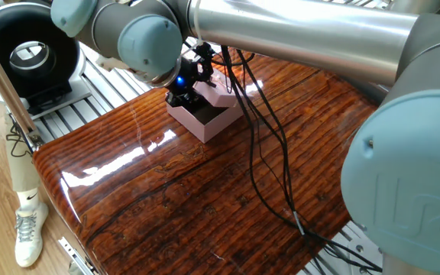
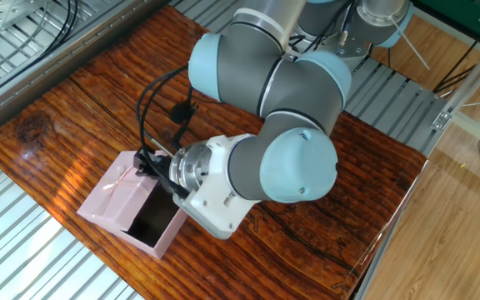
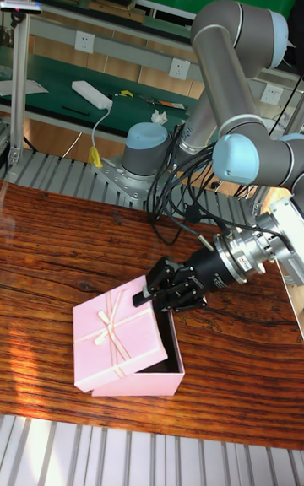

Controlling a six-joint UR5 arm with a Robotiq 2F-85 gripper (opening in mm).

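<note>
A pink gift box rests on the wooden table, partly uncovered so that its dark inside shows. Its pink lid, tied with a pale ribbon bow, lies shifted and slanted over the box; in exterior view 2 the lid covers the left part. At the lid's edge, beside the opening, is my black gripper, reaching in at a slant from the right. One finger lies over the lid's edge; the other is partly hidden, so whether the fingers clasp the lid does not show clearly.
Black cables hang from the arm down across the table. Most of the wooden top around the box is clear. A metal slatted frame borders the table. A person's shoe shows on the floor at left.
</note>
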